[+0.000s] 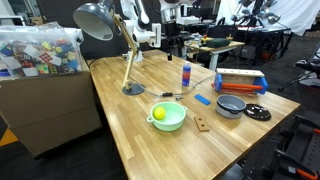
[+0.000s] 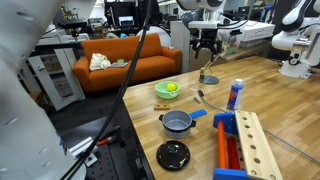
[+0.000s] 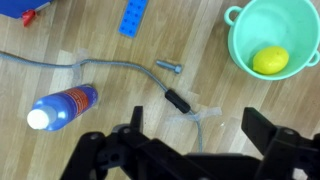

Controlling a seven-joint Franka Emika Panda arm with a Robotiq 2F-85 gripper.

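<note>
My gripper is open above the wooden table, its two dark fingers wide apart with nothing between them. In both exterior views the gripper [image 1: 177, 48] hangs high over the back part of the table. Below it in the wrist view, a grey cable with a black connector [image 3: 177, 100] is taped down, and a small grey bolt-like piece [image 3: 168, 66] lies beside it. A pale green two-handled bowl [image 3: 243, 45] holds a yellow lemon-like object [image 3: 270, 60]. At the left is a blue bottle [image 3: 75, 101] with a white cap.
A lamp [image 1: 128, 70] rises at the table's left edge. Toward the right are a grey pot [image 1: 231, 112], a black disc [image 1: 257, 113], a blue-and-red rack [image 1: 242, 85], a blue block [image 1: 203, 99] and a wooden piece [image 1: 201, 124]. The near left table is clear.
</note>
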